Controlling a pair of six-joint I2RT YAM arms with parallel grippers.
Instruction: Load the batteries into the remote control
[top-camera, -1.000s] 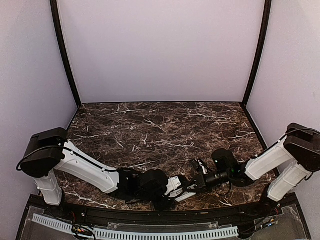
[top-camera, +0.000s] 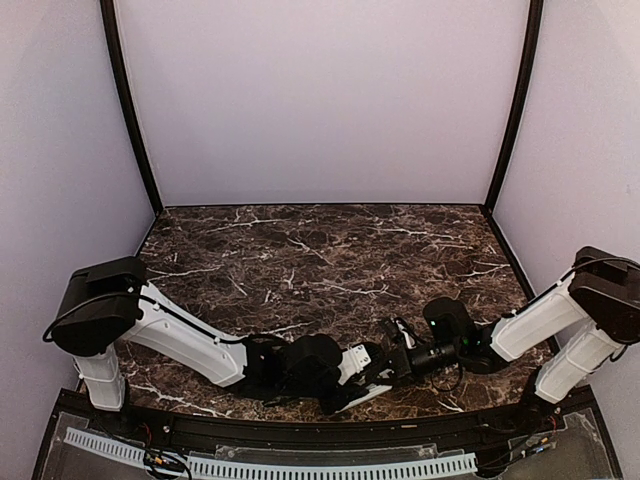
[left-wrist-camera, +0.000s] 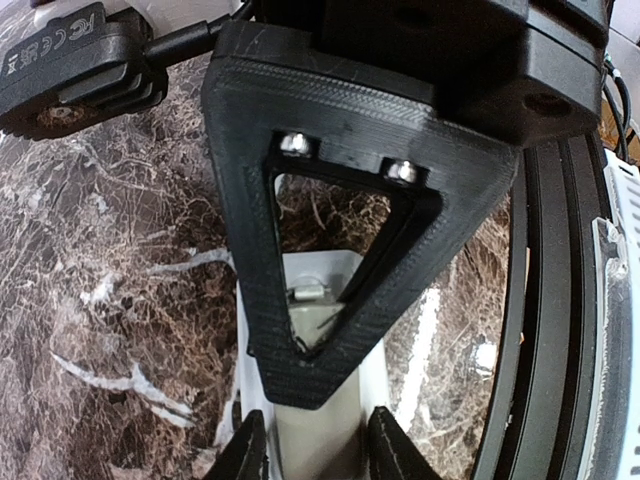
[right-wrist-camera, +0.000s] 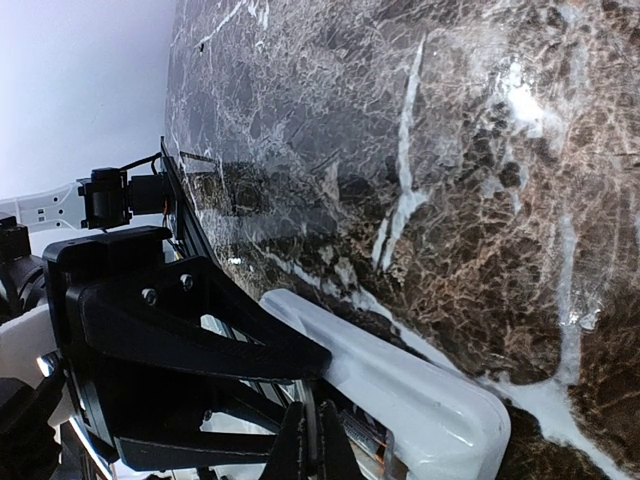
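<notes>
The white remote control (top-camera: 365, 397) lies near the table's front edge, mostly covered by both grippers in the top view. In the left wrist view, my left gripper is part open, one fingertip over each side of the grey-green middle of the remote. Above that middle hangs the black V-shaped finger of my right gripper. The right wrist view shows my right gripper shut at the remote's inner side, nothing clear between its tips. Beside it, the white remote shell (right-wrist-camera: 410, 400) partly hides an orange-and-dark strip, perhaps a battery. No loose battery shows.
The dark marbled table (top-camera: 320, 260) is bare behind the two arms. A black front rail (top-camera: 250, 425) and a white slotted strip (top-camera: 330, 468) run close in front of the remote. The two grippers crowd each other there.
My left arm has shifted slightly to the right, over the remote's left end. The right arm looks unchanged.
</notes>
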